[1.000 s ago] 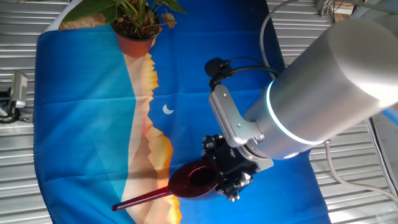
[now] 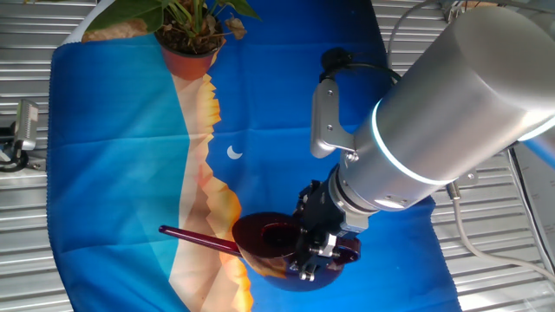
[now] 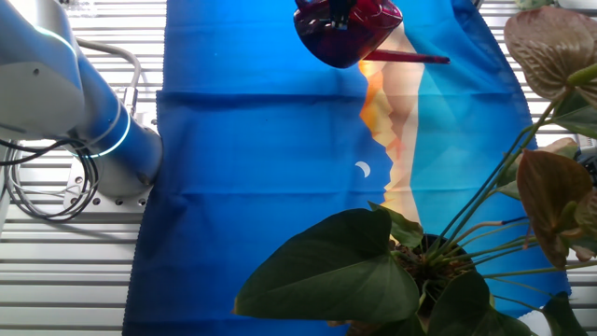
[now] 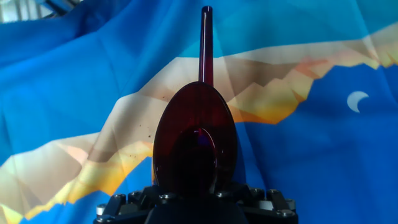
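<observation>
A glossy dark red watering can with a long thin spout is held off the cloth near the front in exterior view 1. My gripper is shut on it at the side opposite the spout. A bit of the can's handle shows past the fingers, but the exact contact is hidden. From the wrist, the can fills the middle, with its spout pointing away from me. In exterior view 2 the can is cut off by the top edge. A potted plant stands at the back.
A blue cloth printed with a beach and moon covers the slatted metal table. Its middle is clear between can and plant. Broad plant leaves spread over the near part of exterior view 2. A small device sits at the left edge.
My wrist has turned, and the can has turned with it. The spout tip has swung upward in exterior view 1, and the can's handle has come into sight at the right. The plant has not moved.
</observation>
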